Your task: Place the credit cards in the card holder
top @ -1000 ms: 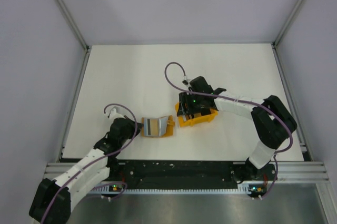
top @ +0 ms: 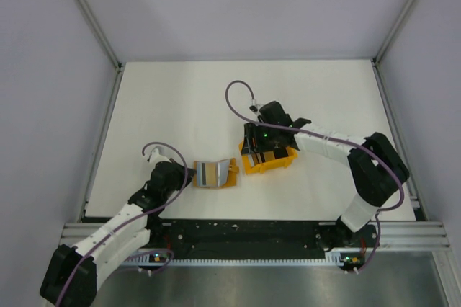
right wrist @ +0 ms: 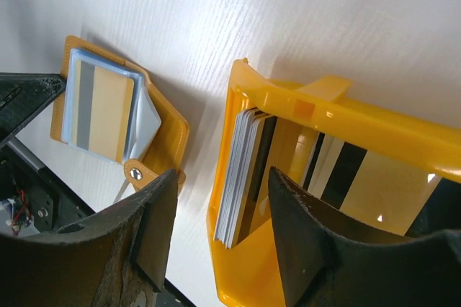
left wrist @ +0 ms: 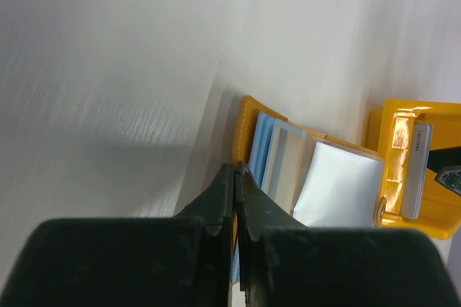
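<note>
The tan card holder [top: 229, 179] lies open on the table, with a grey-and-beige striped panel [right wrist: 101, 109] and a white one beside it. At its left edge my left gripper is shut, the holder's thin brown edge running between its fingers. A yellow box [top: 277, 166] stands to the right of the holder. In the right wrist view, several cards [right wrist: 241, 177] stand on edge in a stack inside it. My right gripper is open over the box, its fingers on either side of that stack and apart from it.
Further right in the yellow box, more dark and beige cards [right wrist: 344, 174] stand behind its raised rim [right wrist: 360, 116]. A metal snap [right wrist: 135, 174] sits on the holder's tab, close to the box. The table's far half [top: 187, 98] is bare.
The right arm has shifted very slightly, its gripper staying over the yellow box. My left gripper, the card holder and the box look unmoved.
</note>
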